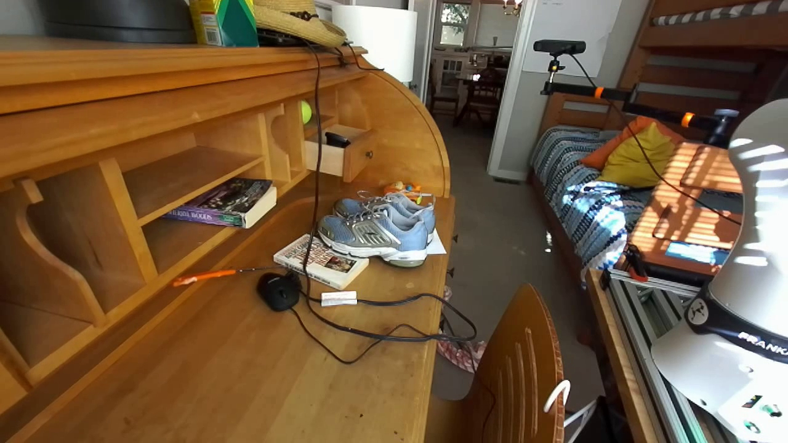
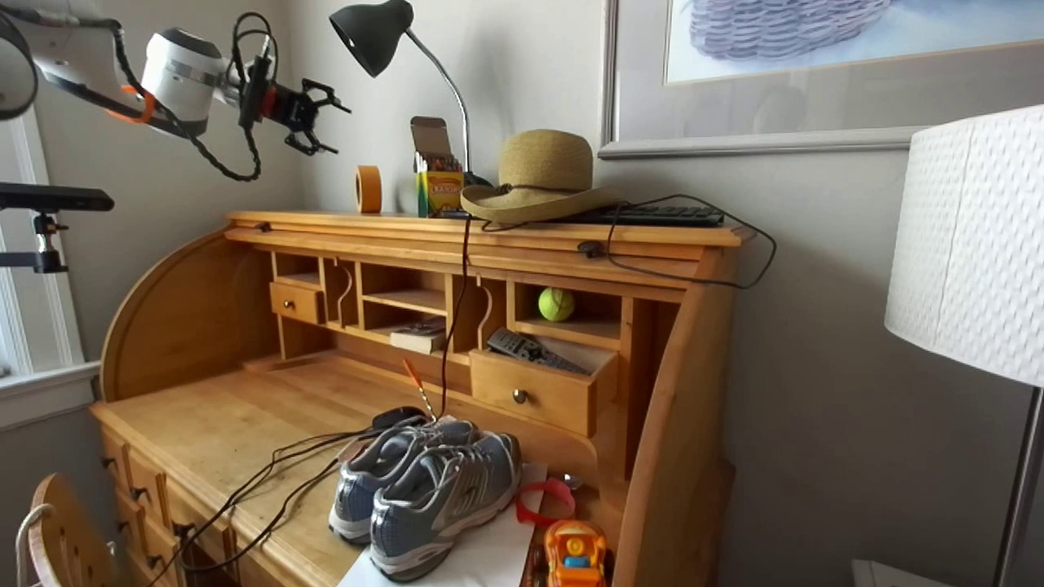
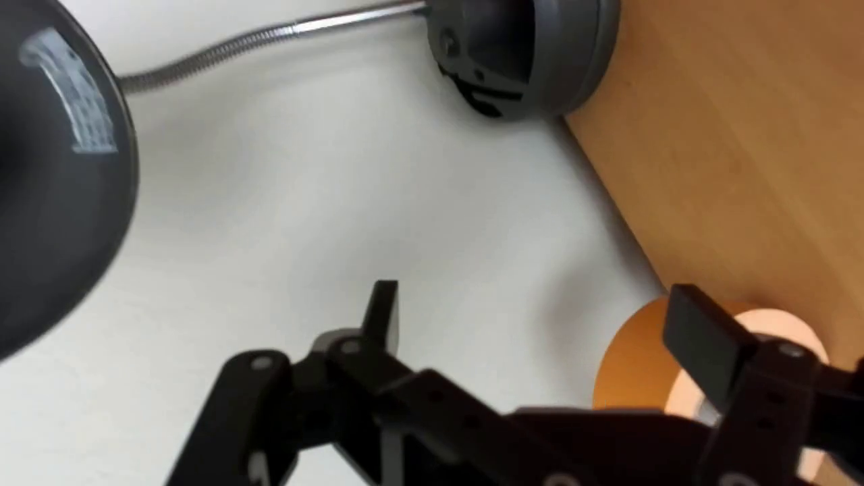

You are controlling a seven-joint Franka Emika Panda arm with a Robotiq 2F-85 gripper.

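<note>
My gripper (image 2: pixel 342 127) hangs in the air above the desk's left end, its fingers spread wide with nothing held. In the wrist view, the gripper has its fingers well apart against the pale wall. An orange tape roll (image 3: pixel 628 360) shows at lower right there, partly hidden behind the right finger (image 3: pixel 700 340). In exterior view 2 the tape roll (image 2: pixel 368 190) stands on edge on the desk top, lower than the gripper and slightly to its right. Exterior view 1 shows only the arm's lower part, not the gripper.
A black lamp (image 2: pixel 373 37) leans over the desk top beside a crayon box (image 2: pixel 437 186) and a straw hat (image 2: pixel 545 176). Shoes (image 1: pixel 380 230), a book (image 1: pixel 322 259), a mouse (image 1: pixel 278 291) and loose cables occupy the desk surface. Its near left area is bare.
</note>
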